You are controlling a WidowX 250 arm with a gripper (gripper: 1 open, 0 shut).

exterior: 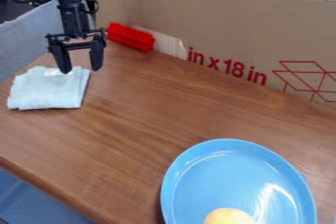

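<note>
My black gripper (81,57) hangs open above the folded pale blue-white cloth (46,90) at the left of the wooden table, its fingers pointing down close over the cloth's back part; whether they touch it I cannot tell. Nothing shows between the fingers.
A red object (130,37) lies at the back by the cardboard wall (230,31). A blue plate (269,189) with a pale yellow round item (227,216) sits at the front right. The middle of the table (157,110) is clear.
</note>
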